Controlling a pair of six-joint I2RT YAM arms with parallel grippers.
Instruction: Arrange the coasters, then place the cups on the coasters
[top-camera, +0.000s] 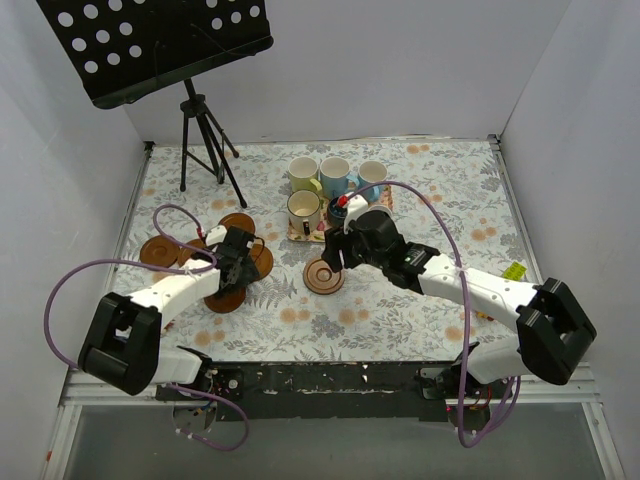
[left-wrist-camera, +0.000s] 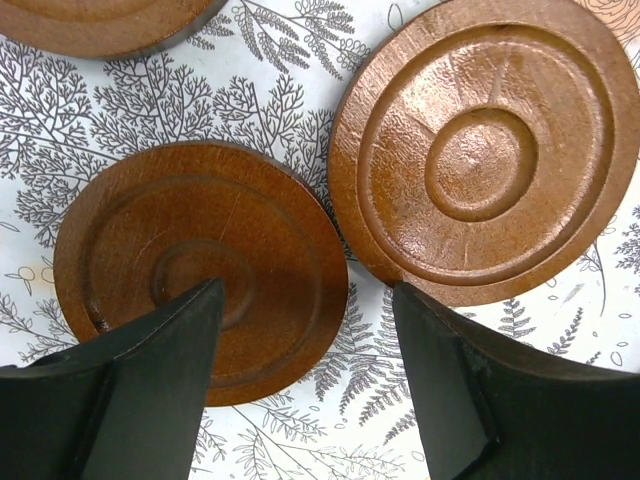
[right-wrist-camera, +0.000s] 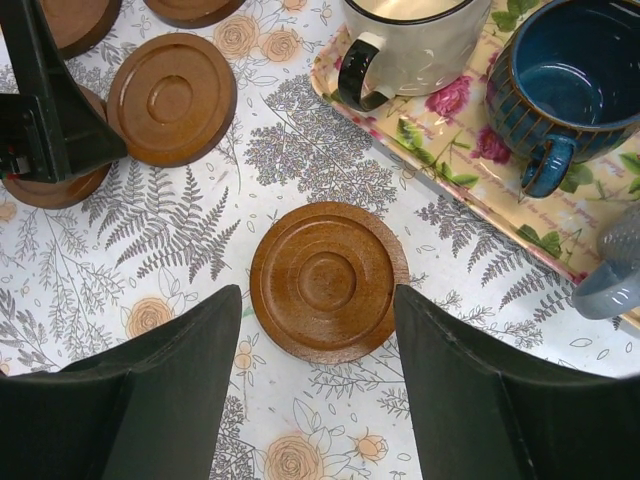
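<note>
My left gripper hangs open low over the wooden coasters at the left, its fingertips by a dark coaster (left-wrist-camera: 200, 250) and a lighter coaster (left-wrist-camera: 490, 110). My right gripper is open, pointing down at a lone coaster (right-wrist-camera: 325, 250) in the middle of the table. Behind it a floral tray (right-wrist-camera: 455, 190) holds several cups: a cream cup (right-wrist-camera: 430, 50), a dark blue cup (right-wrist-camera: 560, 70) and a grey-blue cup (right-wrist-camera: 610, 280), with more pale cups (top-camera: 335, 172) at the back.
A black music stand (top-camera: 195, 105) stands at the back left. A yellow-green item (top-camera: 513, 272) lies at the right edge. The table's front and right middle are mostly clear.
</note>
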